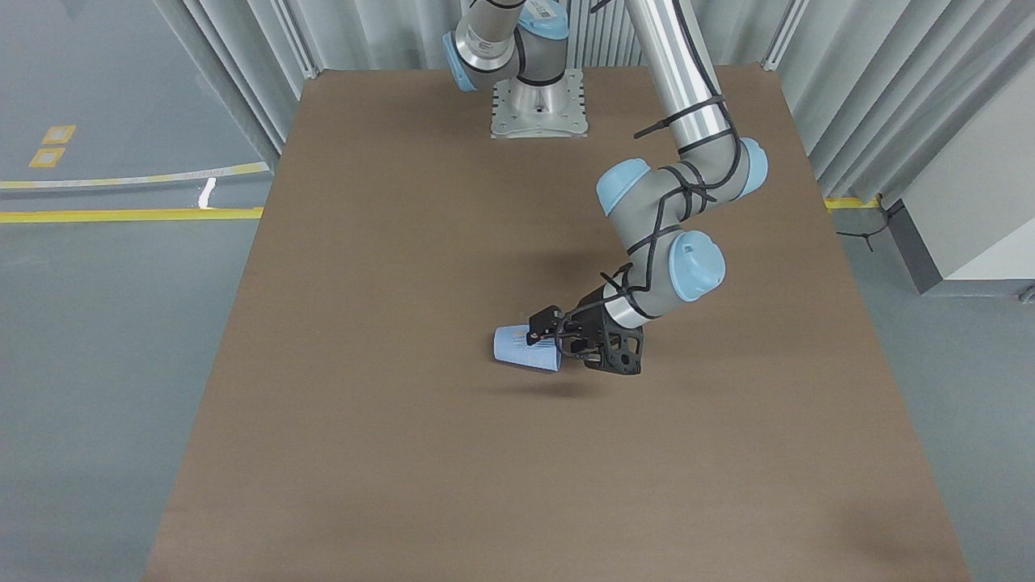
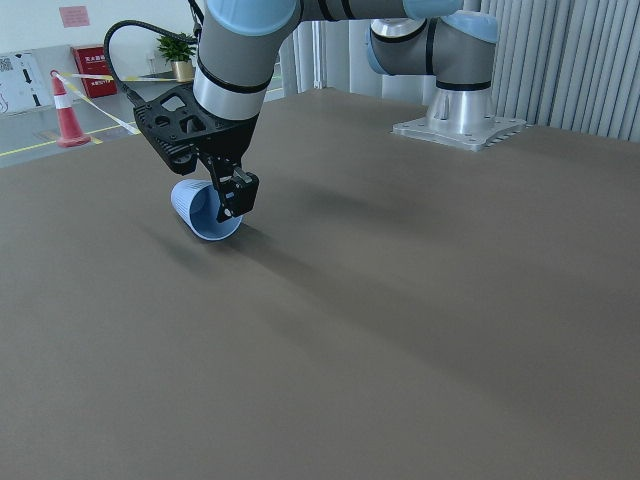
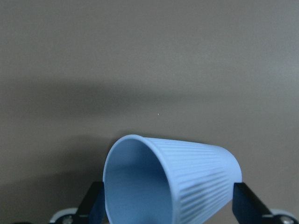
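Observation:
A light blue ribbed cup lies on its side on the brown table, its mouth toward the camera left view. My gripper is low over it: in the wrist view the black fingers stand apart at either side of the cup, their tips at its outline. Whether they press on it is not clear. In the camera left view the black gripper body stands just above the cup, partly in front of it.
My arm stands on a metal plate at the back of the table. The rest of the tabletop is bare, with wide free room around the cup.

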